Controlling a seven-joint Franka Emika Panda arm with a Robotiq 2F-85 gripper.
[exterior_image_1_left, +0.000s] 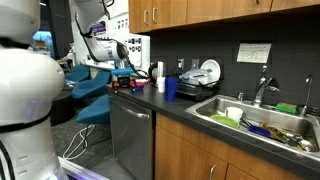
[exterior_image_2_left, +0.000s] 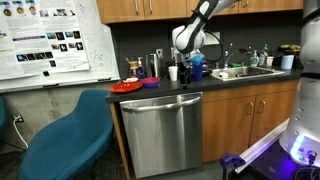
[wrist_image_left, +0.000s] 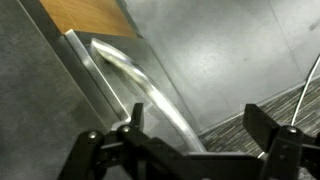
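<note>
My gripper is open, with nothing held between its dark fingers. Below it in the wrist view, the silver bar handle (wrist_image_left: 152, 92) of the dishwasher slants across the gap between the fingers, apart from them as far as I can tell. The steel dishwasher door (exterior_image_2_left: 165, 137) looks shut under the dark counter. In the first exterior view, the small dark gripper (exterior_image_1_left: 123, 81) shows near the counter's far end; its exact height over the handle is hard to judge.
On the counter are a red plate (exterior_image_2_left: 127, 87), a purple bowl (exterior_image_2_left: 151, 82) and a blue cup (exterior_image_1_left: 171, 87). The sink (exterior_image_1_left: 255, 118) holds dishes. Blue chairs (exterior_image_2_left: 70, 140) stand beyond the counter's end. A white cable (exterior_image_1_left: 73, 148) lies on the floor.
</note>
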